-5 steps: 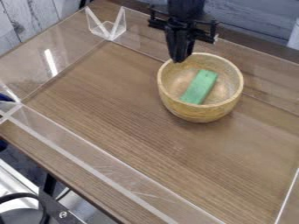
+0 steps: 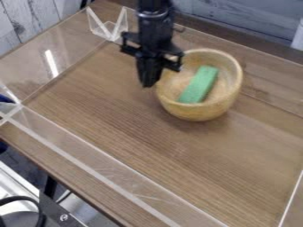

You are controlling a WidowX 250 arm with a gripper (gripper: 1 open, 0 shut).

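Observation:
My dark gripper [image 2: 151, 71] points down at the left rim of a wooden bowl [image 2: 199, 108], slightly blurred, its fingertips close to or at the rim; whether they touch I cannot tell. The fingers look close together, shut, with nothing clearly seen between them. Inside the bowl lies a green oblong object [image 2: 199, 84], tilted along the bowl's length.
The wooden table [image 2: 142, 160] is largely clear in front and to the left. A clear plastic piece [image 2: 106, 27] stands at the back left. Transparent strips run along the left edge, with a black cable [image 2: 24, 199] at the lower left.
The gripper has come down and toward the viewer, to the left of the bowl's rim. The bowl and green object look nearly in the same place.

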